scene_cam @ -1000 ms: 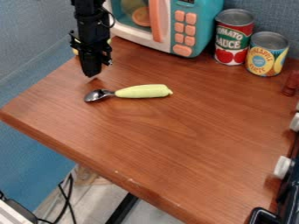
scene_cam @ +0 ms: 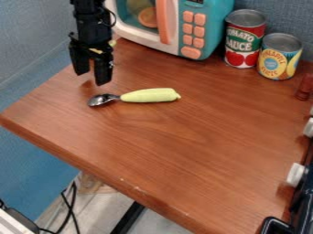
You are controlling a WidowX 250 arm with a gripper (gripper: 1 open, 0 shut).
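My black gripper [scene_cam: 91, 66] hangs over the back left of the wooden table, with its two fingers apart and pointing down, nothing clearly between them. Just below and right of it lies a spoon [scene_cam: 102, 100] with a thick, pale yellow-green, corn-like handle.
A teal toy microwave [scene_cam: 213, 26] stands at the back, with a tomato sauce can [scene_cam: 243, 41], a yellow can [scene_cam: 279, 59] and a small red-brown bottle [scene_cam: 305, 89] to its right. Black appliance parts edge the right. The front of the table [scene_cam: 166, 155] is clear.
My gripper has shifted very slightly left and its fingers look a little further apart. The objects on the table have not moved.
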